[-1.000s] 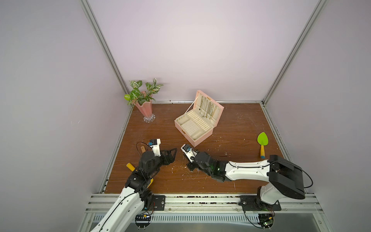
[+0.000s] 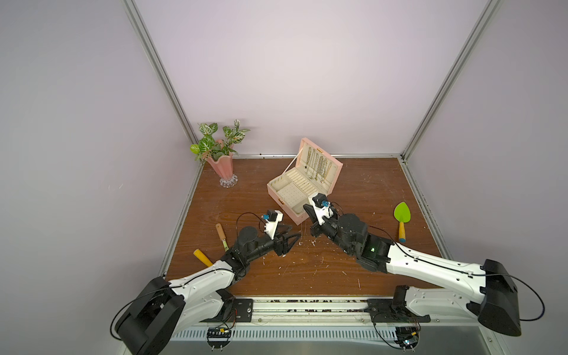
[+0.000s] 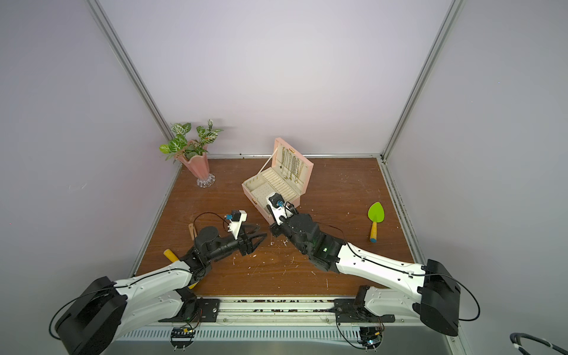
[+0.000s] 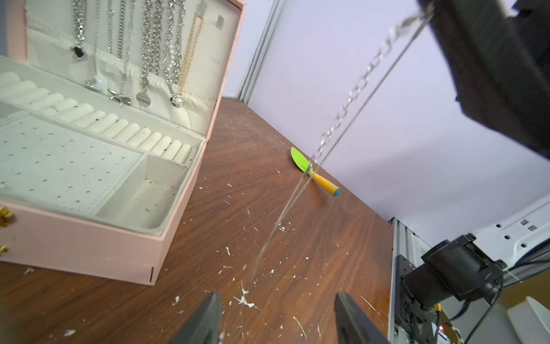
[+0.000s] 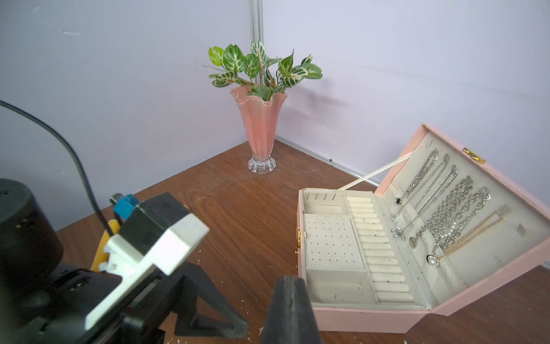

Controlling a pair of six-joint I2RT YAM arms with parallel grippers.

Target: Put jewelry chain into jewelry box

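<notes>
A thin silver jewelry chain (image 4: 342, 111) hangs in a long narrow loop in the left wrist view, its upper end caught at the dark tip of my right gripper, which is shut. The chain slants down past the box's near right side; its lower end blurs out above the table. My left gripper stands open, nothing between its fingers, left of the right gripper and in front of the box. The pink jewelry box (image 5: 361, 320) is open, with several necklaces (image 5: 452, 209) hanging inside its raised lid.
A pink vase (image 5: 260, 123) with a leafy plant stands at the back left. A green trowel (image 2: 402, 213) lies at the right. Yellow- and wood-handled tools (image 2: 220, 232) lie by the left arm. Table right of the box is free.
The right gripper has moved away from the front edge and to the right, to the box's near corner. The left gripper has followed rightward.
</notes>
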